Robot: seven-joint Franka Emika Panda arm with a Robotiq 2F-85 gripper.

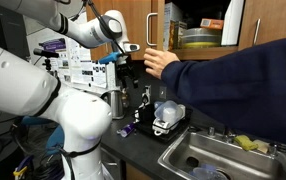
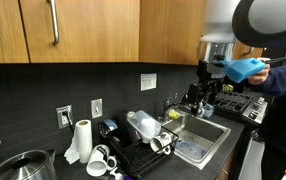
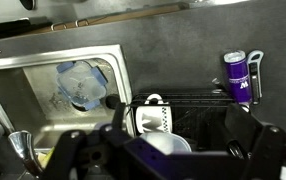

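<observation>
My gripper hangs above the counter with its fingers spread apart and nothing between them. In exterior view 1 the gripper [image 1: 126, 88] is high over the counter's left part; in exterior view 2 it [image 2: 200, 100] shows on the right. Below it, in the wrist view, is a black dish rack [image 3: 191, 98] with a white mug [image 3: 155, 116] and a white bowl [image 3: 168, 143] inside. A purple can [image 3: 239, 78] lies beside the rack, near a grey-handled utensil [image 3: 255, 66]. All of these are well clear of the fingers.
The steel sink [image 1: 205, 152] holds a clear container [image 3: 81, 82]. A yellow sponge [image 1: 246, 142] lies by its back edge. A person's dark-sleeved arm [image 1: 248, 90] reaches across near the upper cabinet. White mugs [image 2: 100, 158] and a paper-towel roll [image 2: 84, 140] stand along the wall.
</observation>
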